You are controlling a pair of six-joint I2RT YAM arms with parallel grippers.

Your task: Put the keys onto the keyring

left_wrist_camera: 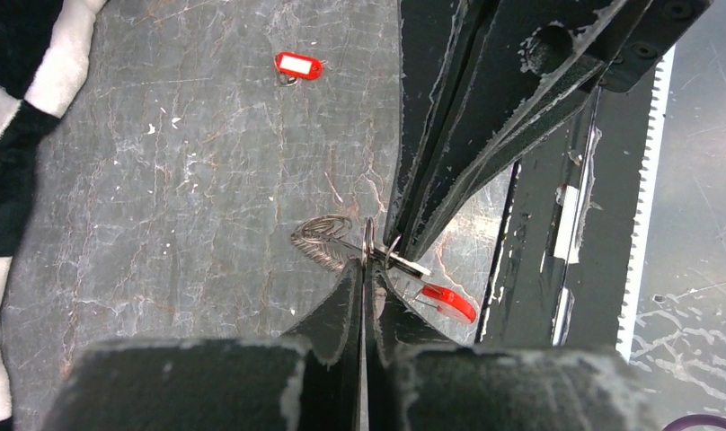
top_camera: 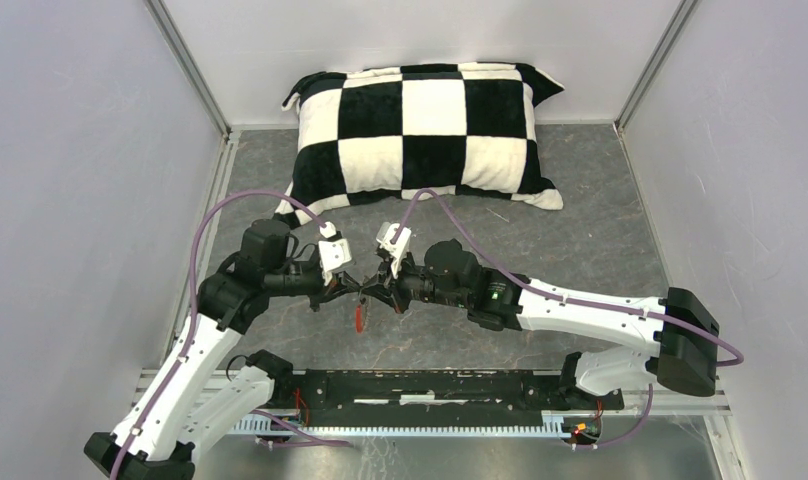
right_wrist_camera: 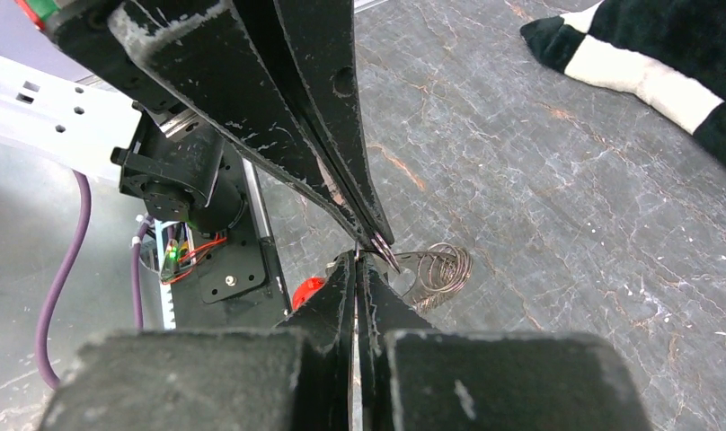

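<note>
Both grippers meet just left of centre in the top view. My left gripper is shut, a thin wire ring standing at its fingertips. My right gripper is shut, its tips close against the left one's. A bunch of keys with a coiled wire ring (right_wrist_camera: 440, 274) hangs around the tips, with a red tag (left_wrist_camera: 449, 302) below. Which tips pinch which part is too fine to tell. A second red tag (left_wrist_camera: 296, 65) with a small ring shows apart in the left wrist view.
A checkered cushion (top_camera: 433, 130) lies across the back of the grey floor (top_camera: 590, 240). White walls stand on either side. The black rail (top_camera: 430, 385) runs along the front. The floor right of the grippers is clear but for the second red tag.
</note>
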